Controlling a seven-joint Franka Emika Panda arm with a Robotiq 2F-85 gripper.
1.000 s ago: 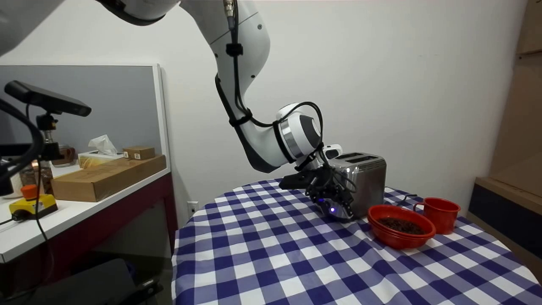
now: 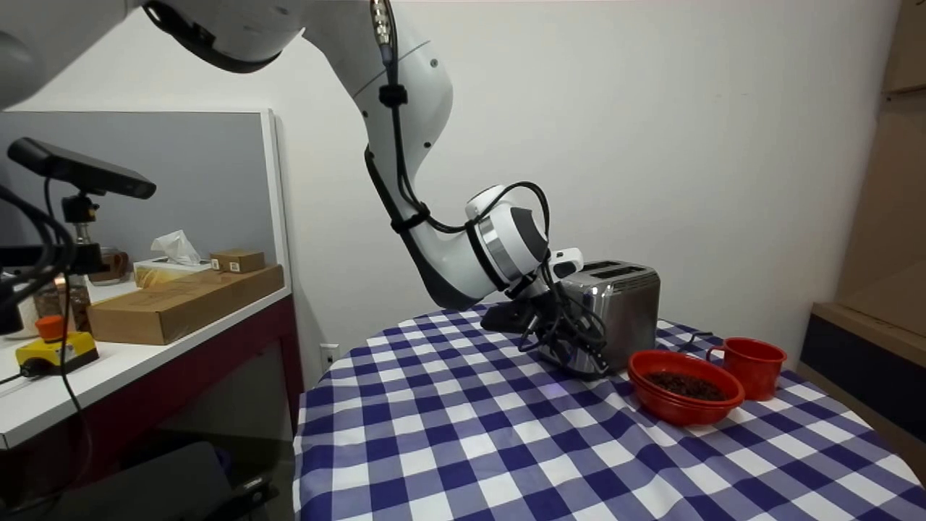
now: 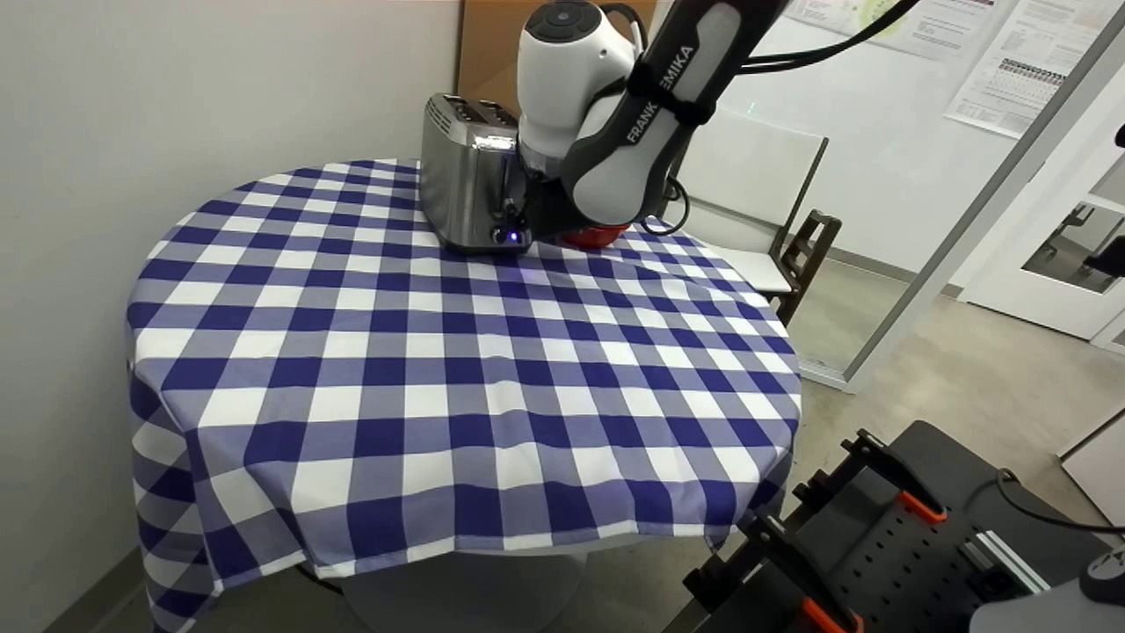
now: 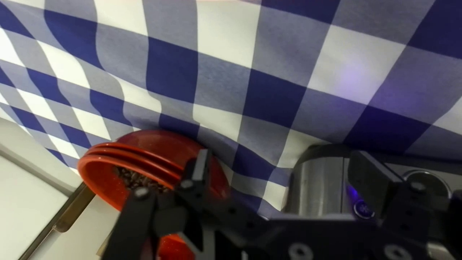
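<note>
A silver toaster (image 2: 631, 314) stands near the wall on the checked cloth. Its front side and a round lit blue-purple button (image 4: 362, 209) show in the wrist view. My gripper is close against the front of the toaster, fingers spread apart. One finger (image 4: 200, 169) is over the red bowls and the other finger (image 4: 368, 177) overlaps the toaster front beside the lit button. I see nothing held between them. Whether that finger touches the toaster, I cannot tell.
Stacked red bowls (image 2: 647, 398) with dark brown bits inside sit to the toaster's right, a red mug (image 2: 757, 369) behind them. Most of the checked tablecloth (image 3: 453, 369) is bare. The wall (image 2: 694, 156) rises behind the toaster.
The arm's wrist has come down slightly, with the upper links shifted left. The purple light by the gripper, visible a second ago in exterior view 1, is now hidden there.
</note>
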